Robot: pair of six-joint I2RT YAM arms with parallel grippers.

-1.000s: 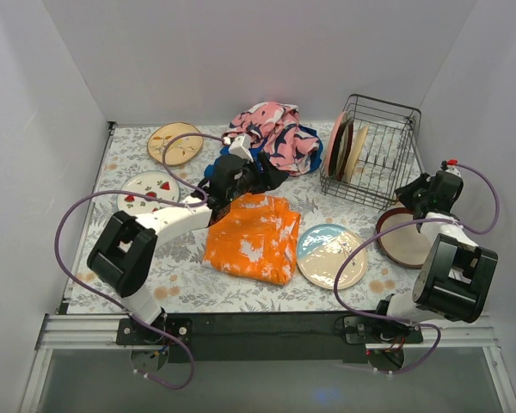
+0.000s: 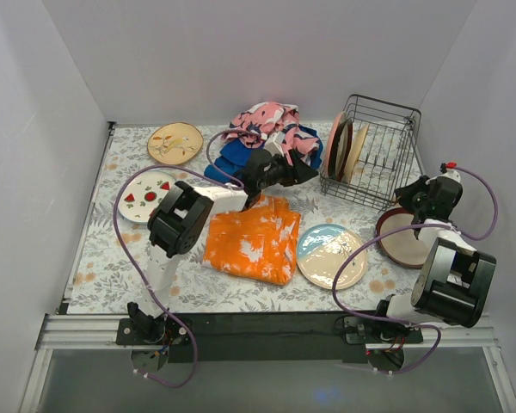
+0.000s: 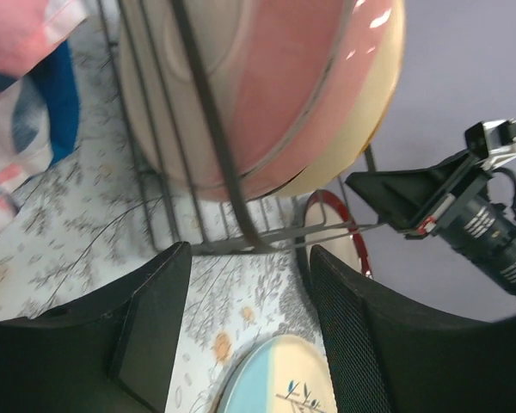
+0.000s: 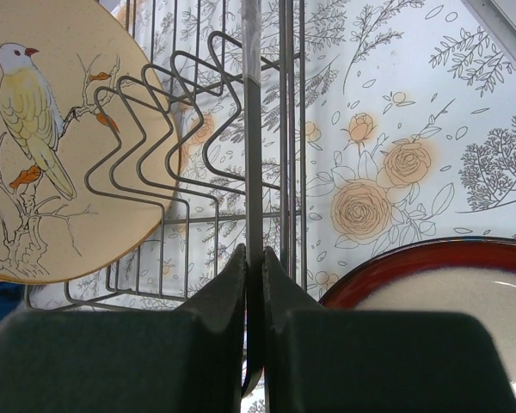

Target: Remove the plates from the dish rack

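Observation:
The black wire dish rack (image 2: 385,110) stands at the back right. Several plates lean upright in its left part: a pink plate (image 2: 334,142) outermost, a cream plate (image 2: 359,148) innermost, darker rims between. My left gripper (image 2: 307,172) is just left of the rack, fingers apart, nothing between them. In the left wrist view the pink plate (image 3: 284,77) sits behind the rack's wires, beyond the fingertips. At the rack's front right corner is my right gripper (image 2: 400,196), its fingertips closed on the rack's dark top rail (image 4: 254,155). The bird plate (image 4: 77,198) is beyond.
Flat on the table lie a red-rimmed plate (image 2: 402,249) beside the right arm, a blue-and-cream plate (image 2: 331,256), a strawberry plate (image 2: 138,206) and a yellow plate (image 2: 175,143). An orange cloth (image 2: 251,245) and a pink-and-blue cloth (image 2: 267,120) fill the middle.
My left gripper has moved right, from over the orange cloth to beside the rack. The right arm stays at the rack's corner, nearly still. The plates have not moved.

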